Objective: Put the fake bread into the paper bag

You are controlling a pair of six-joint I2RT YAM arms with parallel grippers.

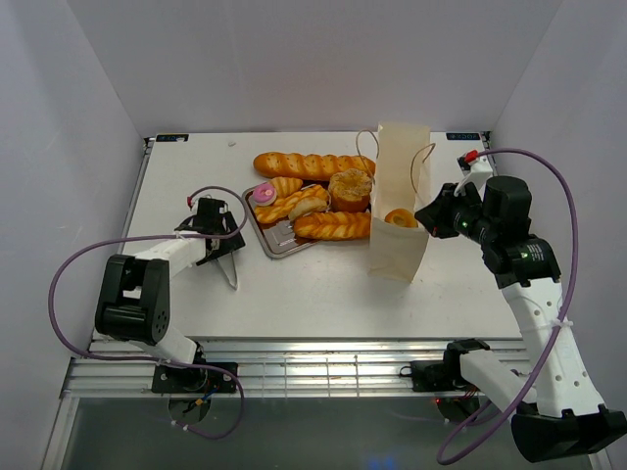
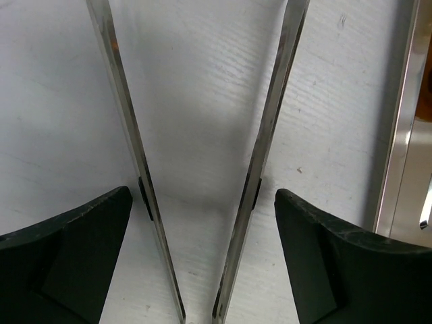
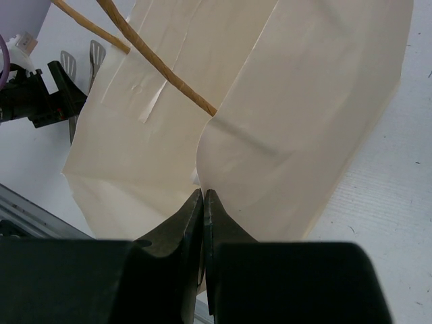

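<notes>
The paper bag (image 1: pixel 397 257) stands open at right of centre, with a round golden bread (image 1: pixel 401 217) inside. My right gripper is shut on the bag's edge. Fake breads, including a pink-topped piece (image 1: pixel 264 194) and a braided loaf (image 1: pixel 333 227), lie on the metal tray (image 1: pixel 279 253). Metal tongs (image 2: pixel 263 135) extend between the fingers of my left gripper, which is open. Both tong arms show, spread apart at the top of the left wrist view; a narrow gap shows between them and the fingers.
A long baguette (image 1: pixel 309 166) lies along the tray's back side. The bag's rope handles (image 3: pixel 162 67) stick up from its rim. Bare table (image 1: pixel 313 304) lies in front of the tray.
</notes>
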